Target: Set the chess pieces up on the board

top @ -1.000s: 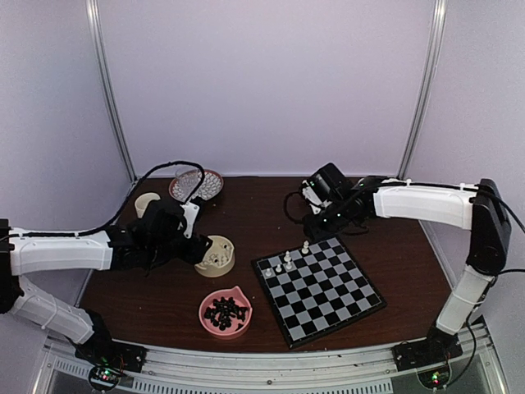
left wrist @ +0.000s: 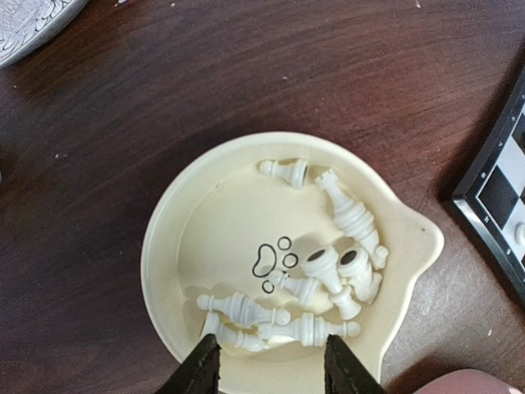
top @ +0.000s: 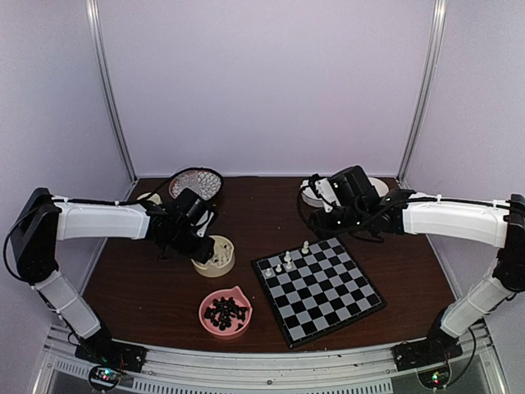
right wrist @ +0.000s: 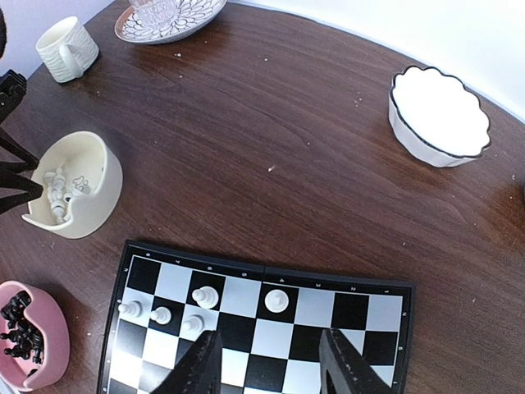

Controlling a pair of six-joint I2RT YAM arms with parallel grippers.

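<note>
In the left wrist view, a cream bowl (left wrist: 168, 209) holds several white chess pieces lying on their sides, among them a pawn (left wrist: 289, 172) near its far wall. My left gripper is above the bowl's near part, open, with no piece held between its fingers. The chessboard (right wrist: 271, 361) carries several white pieces standing near one edge, one of them a white piece (right wrist: 276, 300) apart from the cluster. My right gripper hangs open over the board's side, nothing held. A pink bowl (top: 204, 316) contains the black pieces (top: 225, 313).
Behind the board the dark table (right wrist: 271, 197) is clear. A scalloped white bowl (right wrist: 439, 123) stands at the back right. At the back left are a patterned plate (right wrist: 184, 31) and a white mug (right wrist: 67, 49). The pink bowl sits close in front of the cream one.
Over the last second my left arm has swung away from the front and settled over the cream bowl. My right arm has drawn back to the right. The board's pieces look unmoved.
</note>
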